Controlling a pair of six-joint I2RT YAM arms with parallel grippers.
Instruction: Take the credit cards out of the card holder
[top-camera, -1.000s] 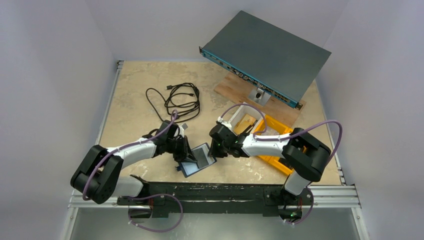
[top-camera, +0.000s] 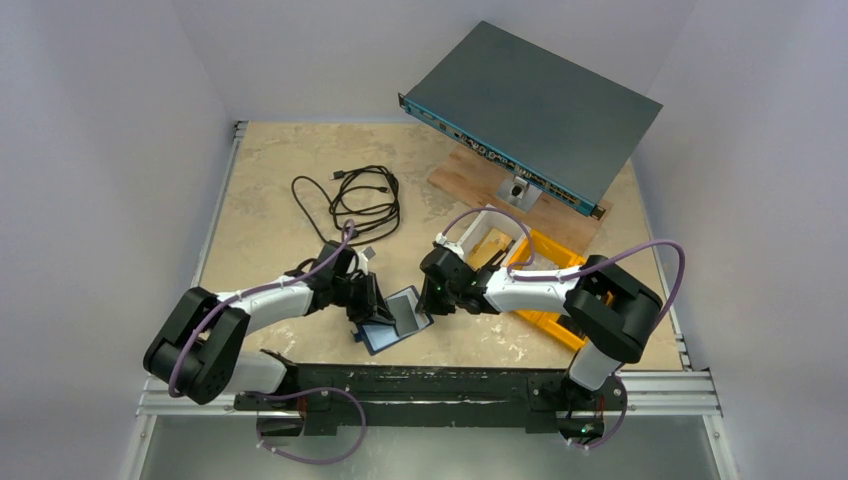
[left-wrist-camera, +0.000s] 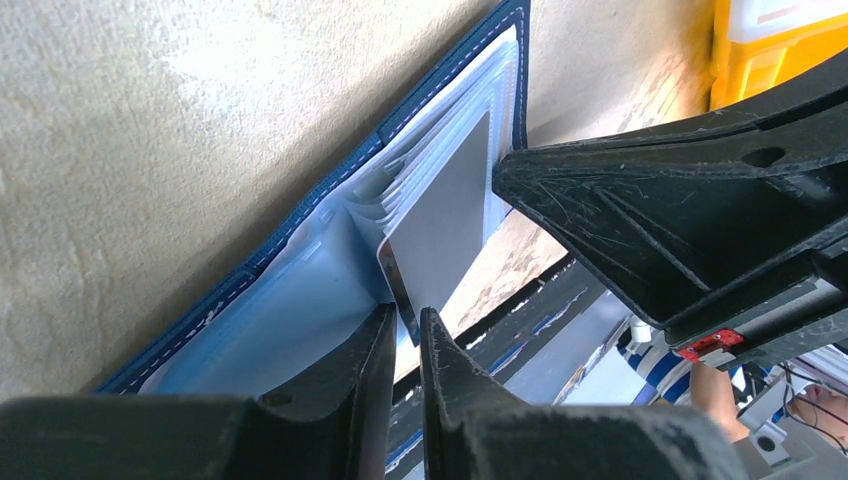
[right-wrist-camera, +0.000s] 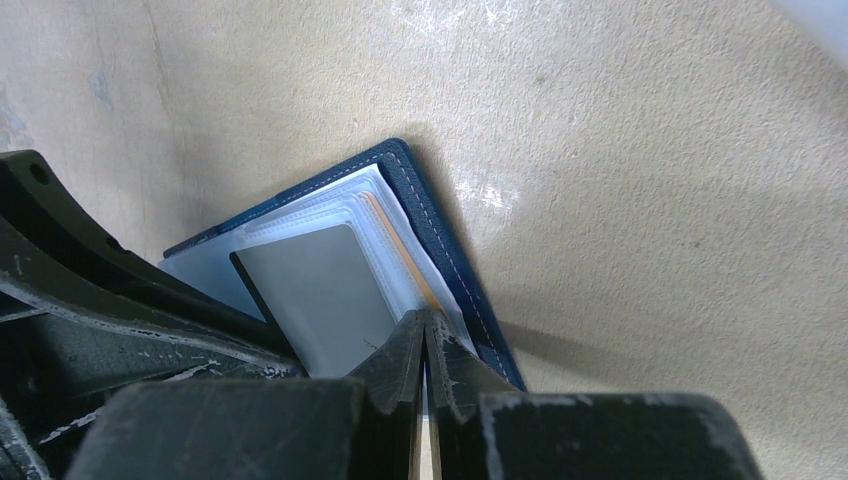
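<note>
A navy-edged card holder lies open on the table's front middle, its clear sleeves fanned. A grey card with a black strip sits in the top sleeve area, also showing in the right wrist view. My left gripper is shut, with the card's strip-side corner showing between its fingertips. Over the holder's other end, my right gripper is shut, its tips down at the sleeves beside an orange-edged layer. No card shows between them. In the top view both hands partly cover the holder.
A coiled black cable lies behind the left arm. To the right, beneath and behind the right arm, are a white bin and a yellow bin. A dark rack panel overhangs the back right.
My left arm has shifted very slightly, its elbow a touch to the right. The right arm and the holder look the same.
</note>
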